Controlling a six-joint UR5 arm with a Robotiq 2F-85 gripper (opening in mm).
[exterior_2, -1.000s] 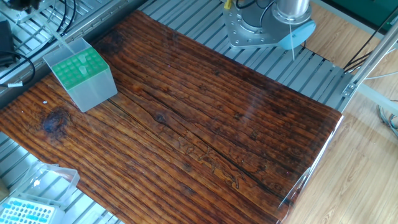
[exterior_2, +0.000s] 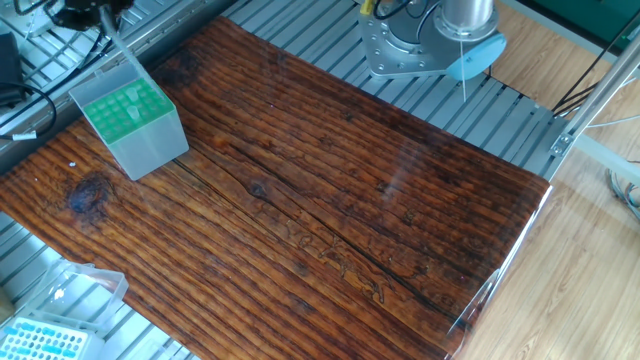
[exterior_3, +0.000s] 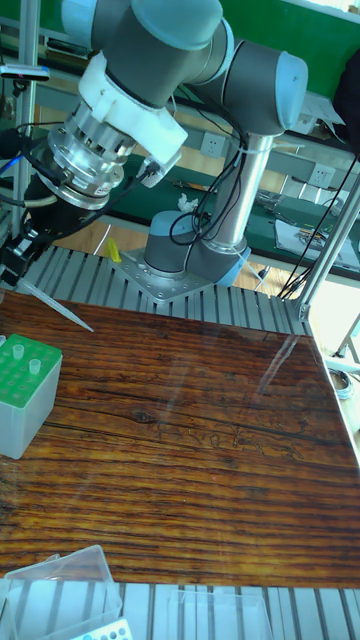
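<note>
A translucent box with a green perforated top (exterior_2: 130, 110) stands on the left of the wooden board. Two small clear pieces (exterior_3: 18, 352) sit upright in its holes. At the upper left my dark gripper (exterior_3: 19, 281) appears shut on the wide end of a long pale pipette tip (exterior_3: 60, 307). The tip slants down and to the right, its thin end free. In exterior view 2 the gripper is partly cut off by the top edge, and the tip (exterior_2: 121, 46) overlaps the box's back corner; whether they touch cannot be told there. In exterior view 3 the tip hangs apart, behind the box.
The brown wooden board (exterior_2: 330, 200) is bare apart from the box. At the lower left lie a clear lid (exterior_2: 95, 290) and a rack with blue and white parts (exterior_2: 45, 340). The arm's base plate (exterior_3: 160, 279) stands behind the board.
My gripper and the pipette tip have moved right in exterior view 2. The tip now hangs more steeply, near the box's back corner. The box has not moved.
</note>
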